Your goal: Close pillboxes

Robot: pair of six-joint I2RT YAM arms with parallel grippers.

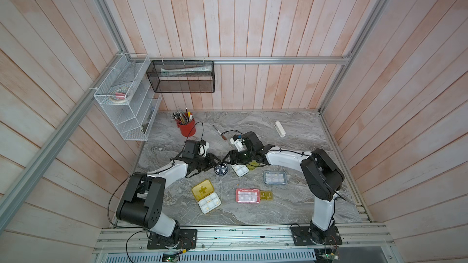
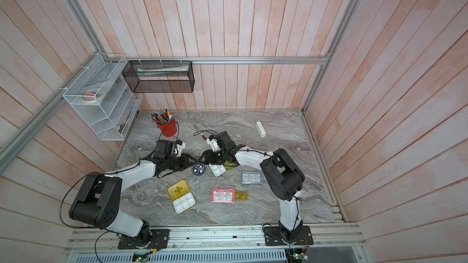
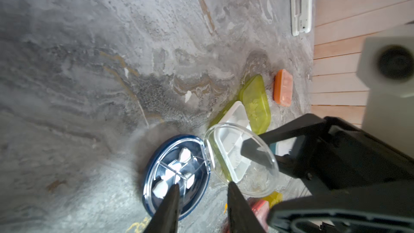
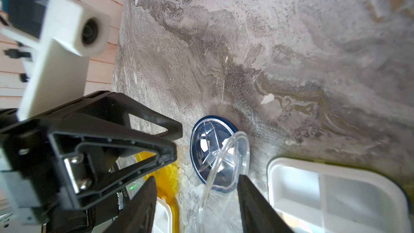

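The round blue pillbox point(image 3: 172, 194) lies between my grippers, its clear lid point(image 3: 271, 168) raised on its hinge. My left gripper is over the box, fingers apart, nothing seen between them. My right gripper stands open just right of it, the lid showing in the gap between its fingers. A white-and-olive pillbox point(image 1: 239, 170) lies open under my right gripper. A yellow pillbox point(image 1: 209, 202) lies open at the front, and a pink one point(image 1: 247, 195) lies shut, with a small olive-yellow box beside it. A blue rectangular pillbox point(image 1: 275, 177) sits to the right.
A red pen cup point(image 1: 186, 127) stands at the back left, a white object point(image 1: 279, 129) at the back right. Wire shelves point(image 1: 121, 102) and a mesh basket point(image 1: 180, 82) hang above. The back of the worktop is mostly clear.
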